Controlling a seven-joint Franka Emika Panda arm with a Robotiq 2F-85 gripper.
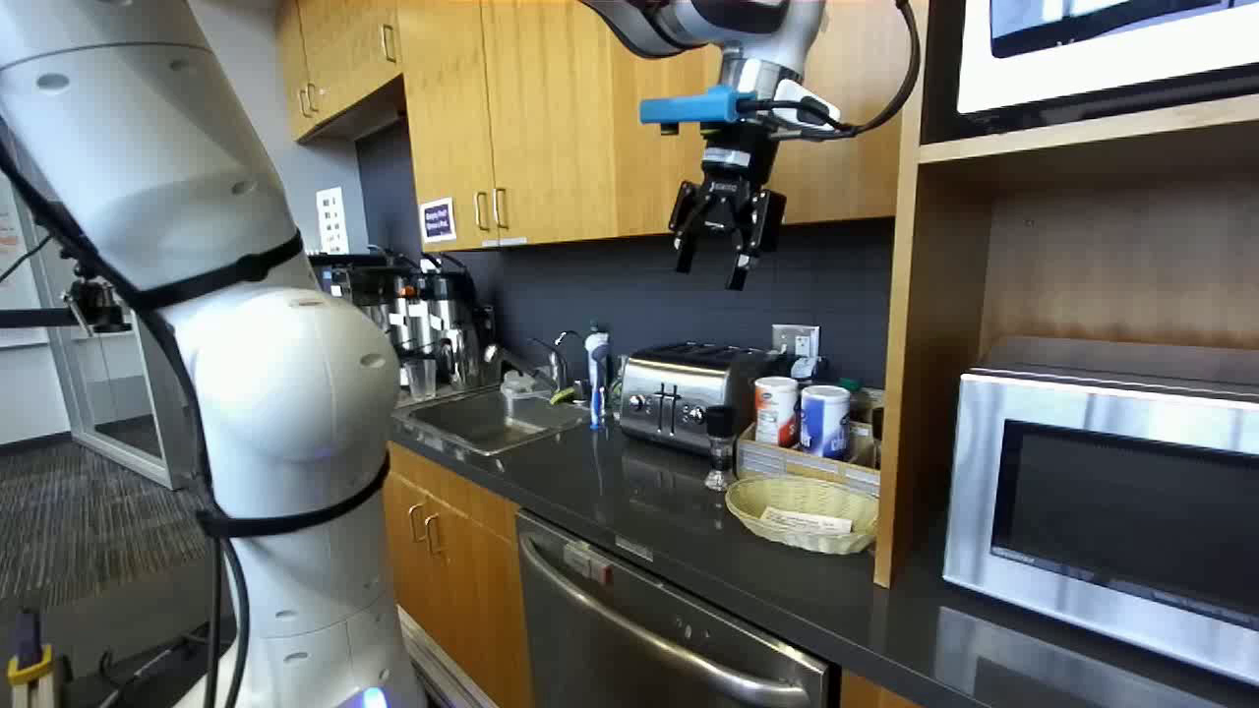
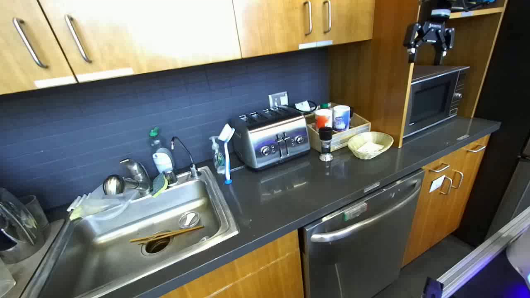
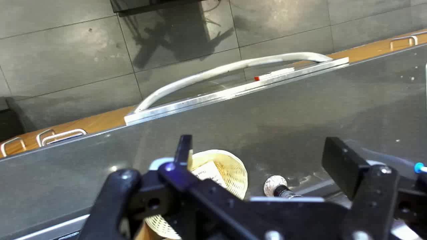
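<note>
My gripper point(image 1: 710, 269) hangs in the air well above the counter, pointing down, its fingers open and empty. In the wrist view its two black fingers point(image 3: 338, 162) stand far apart. Below it, a pale woven basket point(image 1: 755, 509) with a white paper inside sits on the counter and is partly covered by the gripper in the wrist view. A pepper grinder point(image 1: 720, 446) with a black top stands close to the basket. Behind them a wooden tray point(image 2: 357, 130) holds a red-and-white canister point(image 2: 324, 119) and a blue one point(image 2: 341, 118).
A steel toaster point(image 2: 273, 136) stands left of the tray, near a blue-handled brush point(image 2: 227, 156). Farther left is the sink point(image 2: 231, 218), with chopsticks lying in it. A wooden partition point(image 1: 903, 354) separates the microwave point(image 1: 1109, 484) from the basket. The counter front is mostly clear.
</note>
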